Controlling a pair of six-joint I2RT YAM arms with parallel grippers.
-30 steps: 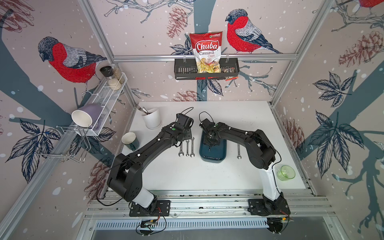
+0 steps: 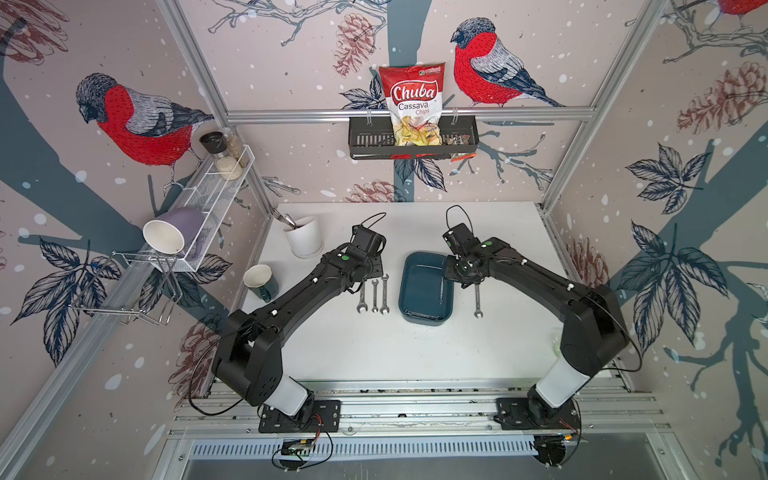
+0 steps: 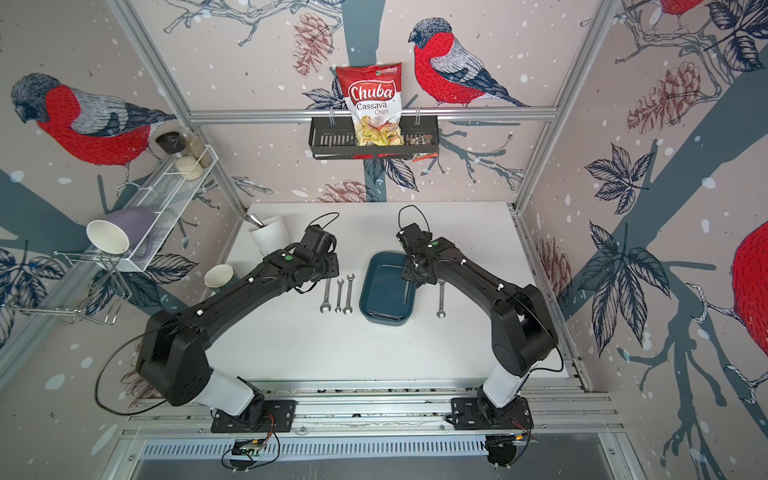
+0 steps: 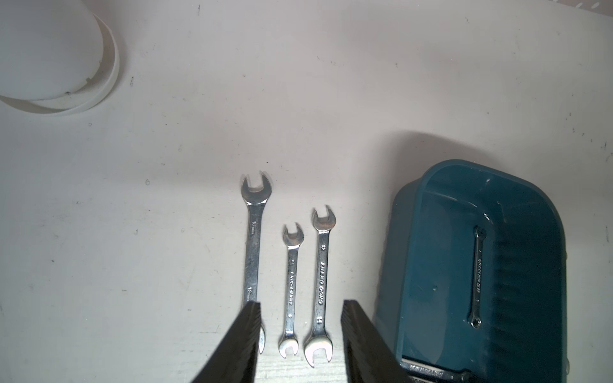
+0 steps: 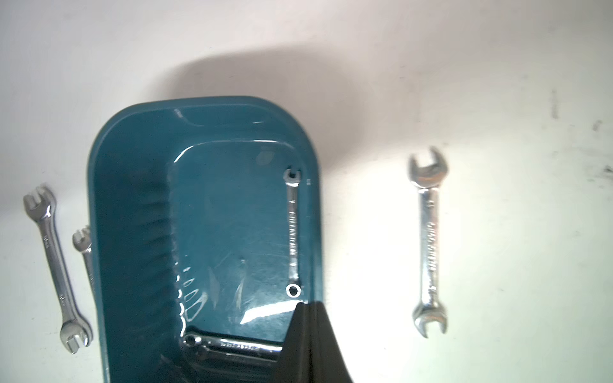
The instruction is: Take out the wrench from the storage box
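Note:
The teal storage box (image 5: 131, 210) stands mid-table. On its floor, along the right wall, a small wrench (image 5: 293, 229) lies lengthwise. Another wrench (image 5: 239, 348) lies crosswise near the box's front end, partly hidden by my right fingers. My right gripper is above the box's right side, its fingers closed together with nothing between them; the small wrench is outside them, just beyond the tips in the right wrist view. Left of the box, my left gripper stands open and empty above the table.
Left of the box, several wrenches lie side by side: a long one (image 4: 252, 255), a short one (image 4: 291, 287) and another wrench (image 4: 320, 281). One more wrench (image 5: 429, 249) rests right of the box. A white pot (image 2: 304, 237) stands back left. The front table is clear.
Down in the storage box, the fingers of my right gripper closed without catching a wrench. My right gripper has risen out of the box and shifted right. The left arm is almost still.

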